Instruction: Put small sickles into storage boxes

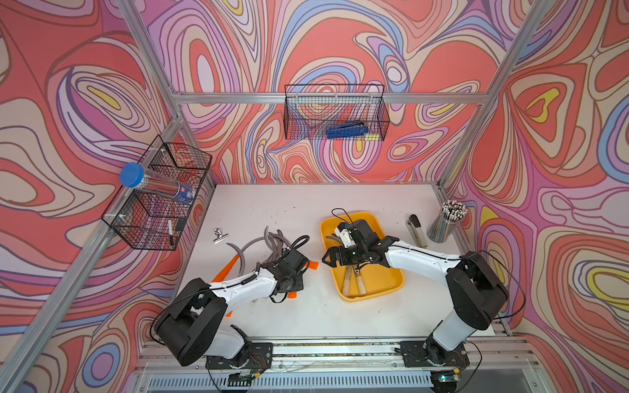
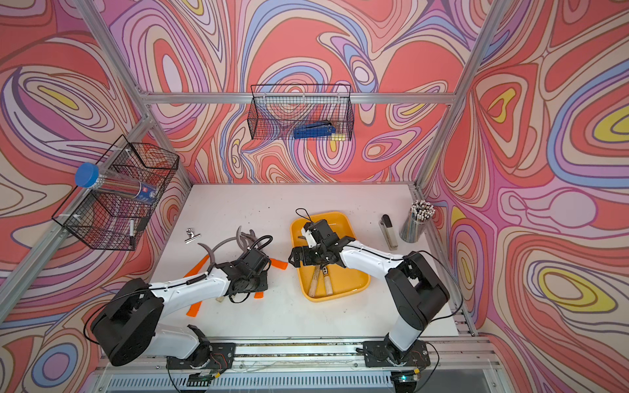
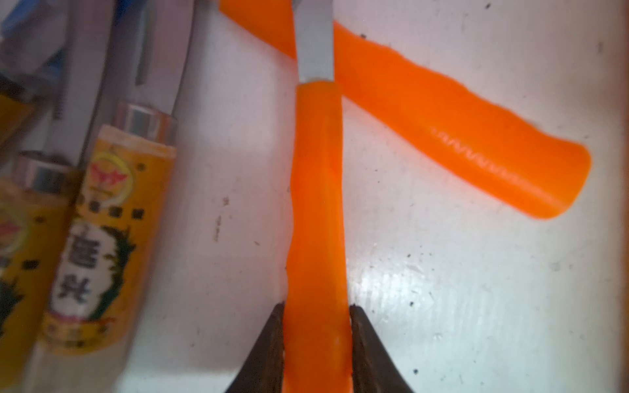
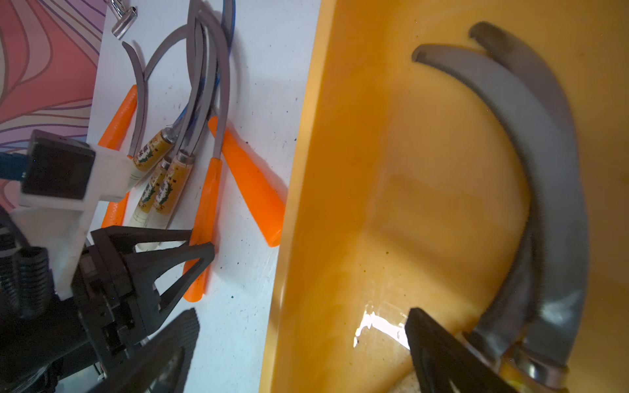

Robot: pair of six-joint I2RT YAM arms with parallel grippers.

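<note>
My left gripper is around the orange handle [image 3: 315, 216] of a sickle lying on the table, its fingers at the handle's sides. Beside it lie another orange handle [image 3: 458, 124] and several sickles with yellow-labelled handles [image 3: 108, 242]. The blades overlap in the right wrist view. My right gripper hangs open over the yellow storage box [image 4: 304, 163], in which curved sickle blades [image 4: 550, 190] lie with their handles.
Wire baskets hang on the back [image 1: 308, 104] and left [image 1: 141, 216] frames. A cup of sticks [image 1: 440, 229] and grey-handled tools [image 1: 417, 232] stand or lie at right. The table's back is mostly clear.
</note>
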